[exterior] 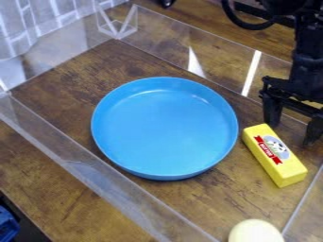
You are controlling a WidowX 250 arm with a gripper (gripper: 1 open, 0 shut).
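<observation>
A yellow box point(275, 156) with a red and white label lies tilted at an angle on the wooden floor of the tray, right of a large blue plate point(163, 128). My black gripper point(293, 123) is at the right edge, just above and behind the box's far end. Whether its fingers are open or shut is unclear.
Clear plastic walls point(76, 170) surround the wooden surface. A pale round object point(256, 232) sits at the bottom right. Bare wood lies left of the plate.
</observation>
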